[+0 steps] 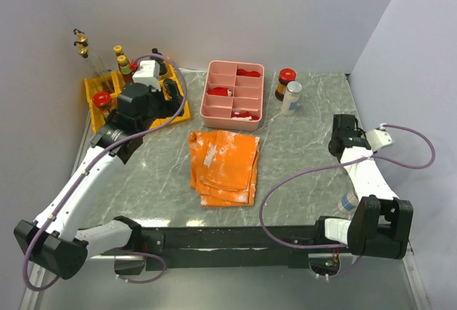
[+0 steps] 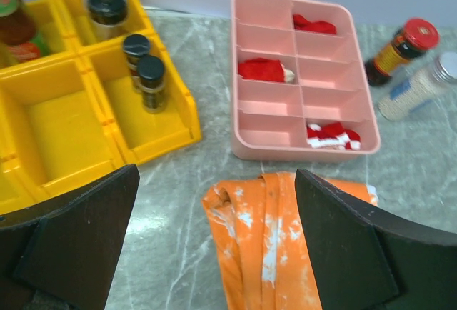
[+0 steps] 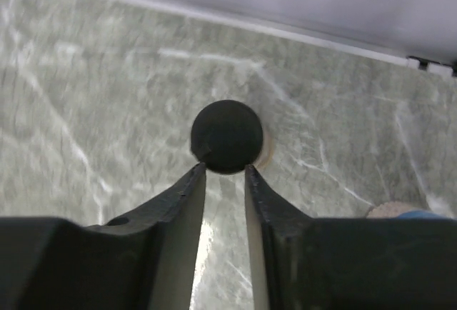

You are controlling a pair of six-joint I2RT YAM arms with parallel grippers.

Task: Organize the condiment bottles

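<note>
In the right wrist view a round black cap [image 3: 227, 136] shows from above, with a sliver of its container below on the right. My right gripper has its fingertips close together at the cap's near edge, a narrow gap between them; whether they grip it cannot be told. My left gripper is open and empty, high on the left. Beyond it a yellow organizer [image 2: 163, 146] holds small black-capped jars [image 2: 151, 85] and a sauce bottle [image 2: 18, 31]. A red-capped jar [image 1: 285, 81] and a white-capped shaker [image 1: 291, 98] stand right of the pink tray.
The pink compartment tray [image 1: 203, 106] holds several red cloth items. A folded orange cloth [image 1: 228, 160] lies in front. A blue-labelled container [image 1: 348, 201] stands near my right arm, close to the right wall [image 1: 421, 88]. The counter's middle right is clear.
</note>
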